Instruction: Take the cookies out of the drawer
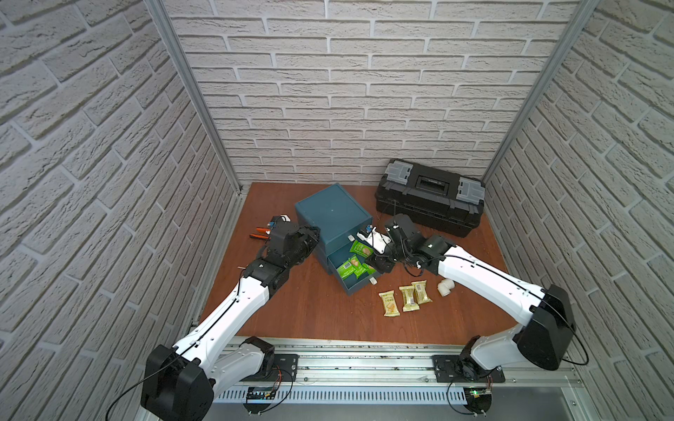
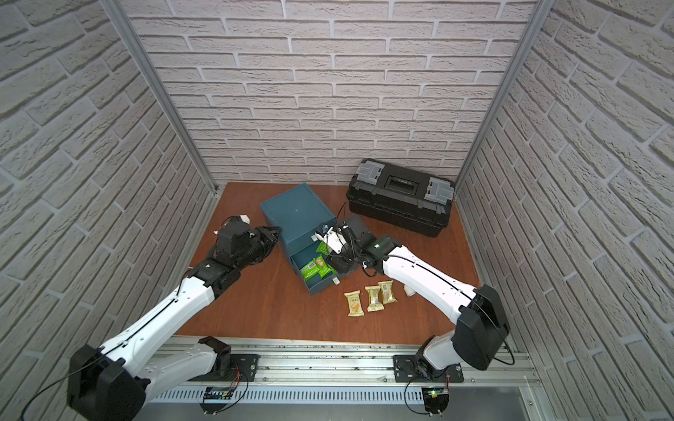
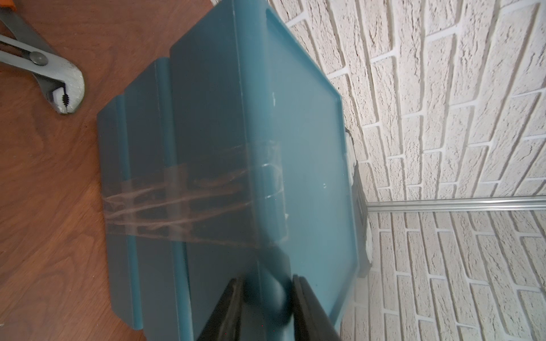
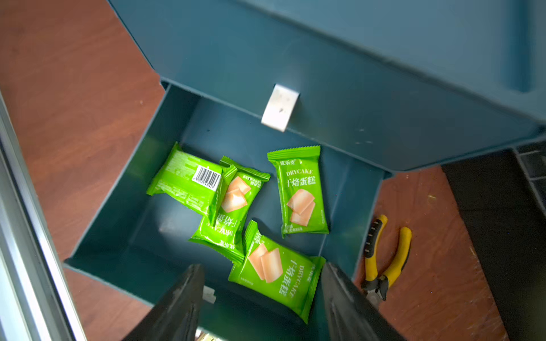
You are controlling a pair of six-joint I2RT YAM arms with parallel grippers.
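A teal drawer cabinet stands mid-table, its lower drawer pulled out with several green cookie packs inside. In the left wrist view my left gripper is shut on the cabinet's edge at its left side. My right gripper hangs open over the drawer, above the pack lying nearest its fingers, with nothing held.
Three beige packs lie on the table in front. A black toolbox stands at the back right, yellow-handled pliers lie beside the drawer, and more tools lie left of the cabinet.
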